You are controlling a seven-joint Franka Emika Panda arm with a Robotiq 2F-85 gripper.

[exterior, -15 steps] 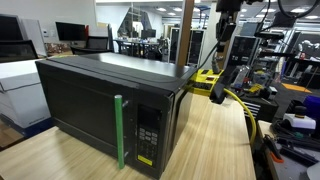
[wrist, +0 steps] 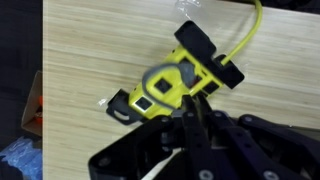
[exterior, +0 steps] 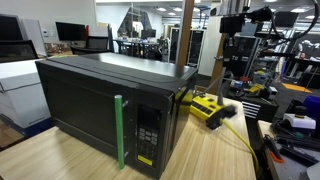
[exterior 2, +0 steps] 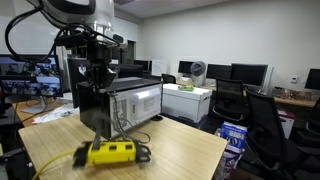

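A yellow box-shaped device (wrist: pixel 165 85) with black ends and a yellow cable shows in the wrist view over the wooden table. My gripper is above the device, shut on its grey cord, which curves in a loop (wrist: pixel 160 72) over the device. In exterior view 2 the device (exterior 2: pixel 112 152) is below the arm, in front of the microwave. Exterior view 1 has the device (exterior: pixel 207 107) just right of the microwave. Whether its underside touches the table cannot be told.
A large black microwave (exterior: pixel 115 105) with a green bar (exterior: pixel 119 130) on its front takes up much of the table. Bare wooden tabletop (exterior 2: pixel 185 145) lies to the right in exterior view 2. The yellow cable (exterior: pixel 243 140) trails down the table's right side.
In exterior view 1 the yellow device has come down, from near the microwave's top edge to lower beside it, along with my arm. The microwave has stayed put.
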